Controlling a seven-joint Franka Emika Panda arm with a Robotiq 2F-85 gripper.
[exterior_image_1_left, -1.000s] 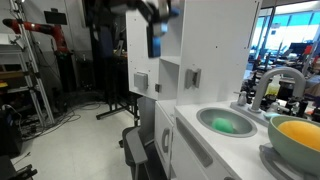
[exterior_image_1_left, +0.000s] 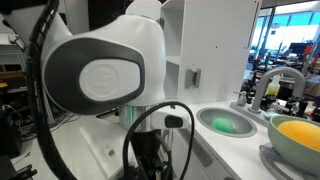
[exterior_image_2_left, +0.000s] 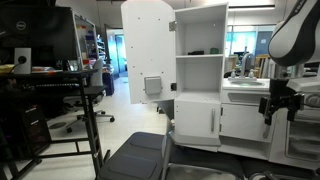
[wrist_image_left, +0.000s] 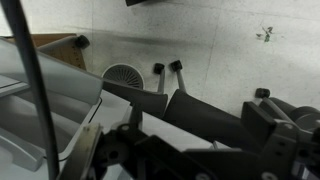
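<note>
In exterior view 1 the white arm fills the left and middle, and its dark gripper (exterior_image_1_left: 150, 155) hangs low in front of the counter's cabinets. Exterior view 2 has the gripper (exterior_image_2_left: 277, 106) at the far right, pointing down before the white cabinets. Seen from the wrist, my gripper is open, its dark fingers wide apart. No held object shows between them; a white surface and a dark band lie below.
A sink (exterior_image_1_left: 226, 122) with something green inside and a green bowl (exterior_image_1_left: 300, 155) with a yellow interior stand on the counter. A white cabinet door (exterior_image_2_left: 150, 50) hangs open. Dark benches (exterior_image_2_left: 135, 158) stand on the floor. A round grey item (wrist_image_left: 124, 76) lies below the wrist.
The arm has come down from the top of exterior view 1 and now looms larger, hiding much of the floor and the cabinets. The sink and bowl have not moved.
</note>
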